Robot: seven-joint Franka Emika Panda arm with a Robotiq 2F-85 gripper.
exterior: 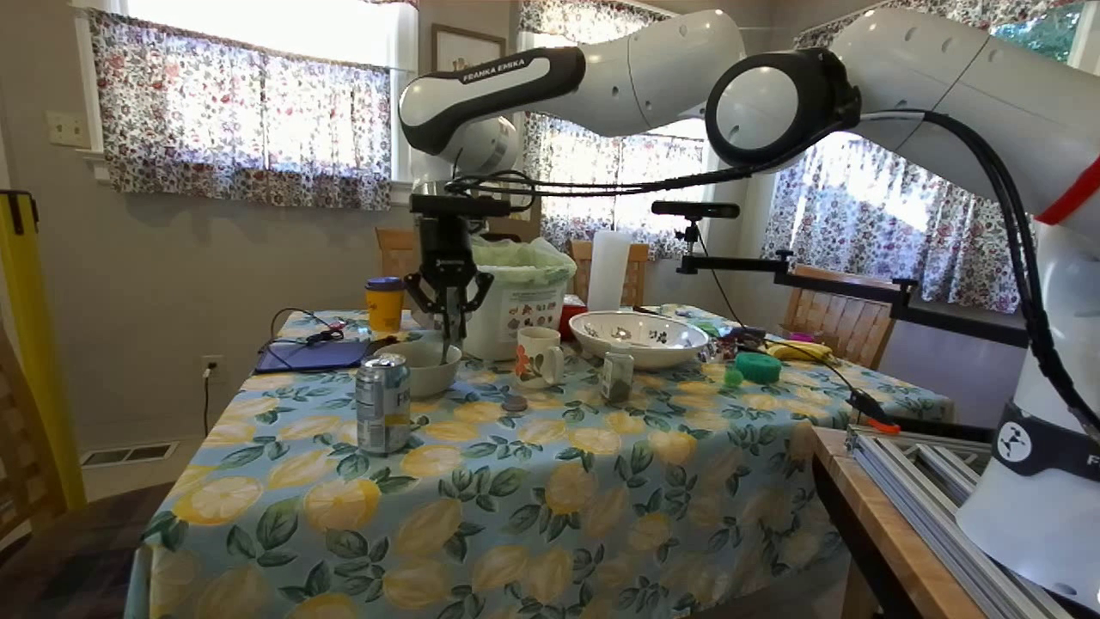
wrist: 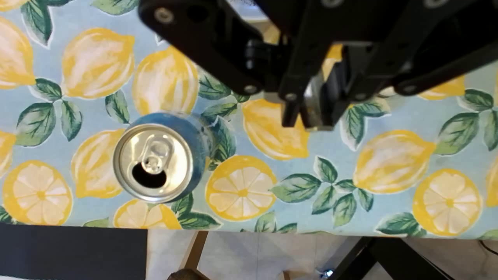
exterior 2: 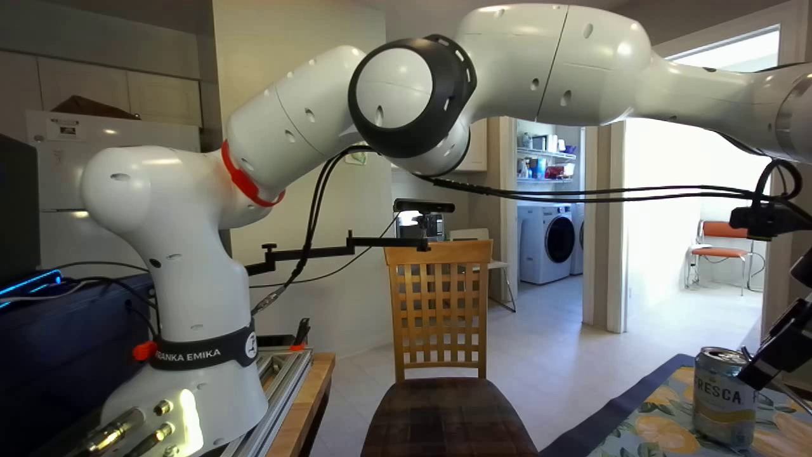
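Observation:
My gripper [exterior: 453, 318] points down above the smaller white bowl [exterior: 433, 383], shut on a thin metal utensil. The grey utensil [exterior: 445, 349] hangs from the fingers with its lower end inside the bowl; its tip is hidden by the wall. In the wrist view, a shiny metallic strip [wrist: 315, 100] shows between the dark fingers. What kind of utensil it is I cannot tell. The bowl itself is mostly blocked from the wrist view by the gripper.
An opened Fresca can [exterior: 382, 406] stands close in front of the bowl. Right of it are a mug [exterior: 538, 358], a small shaker [exterior: 616, 376] and a wide bowl [exterior: 641, 356]. A lined bin [exterior: 518, 309] rises behind. The table's front is clear.

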